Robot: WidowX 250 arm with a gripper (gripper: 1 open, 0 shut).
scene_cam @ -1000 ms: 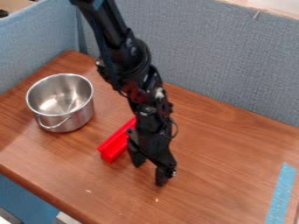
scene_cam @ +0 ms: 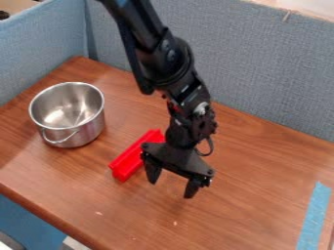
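The black arm comes down from the top, and its gripper (scene_cam: 171, 185) hangs low over the middle of the wooden table with its two fingers apart and nothing seen between them. Just left of the gripper a red bar-shaped object (scene_cam: 127, 163) lies on the table, its upper end partly behind the gripper. A steel pot (scene_cam: 68, 115) with a handle stands at the left.
The wooden table (scene_cam: 235, 215) has free room at the right and front. A light blue strip (scene_cam: 313, 215) lies at the right edge. Grey-blue padded walls (scene_cam: 261, 68) border the back and left.
The gripper has shifted a little since about a second ago. The red object and pot look unmoved.
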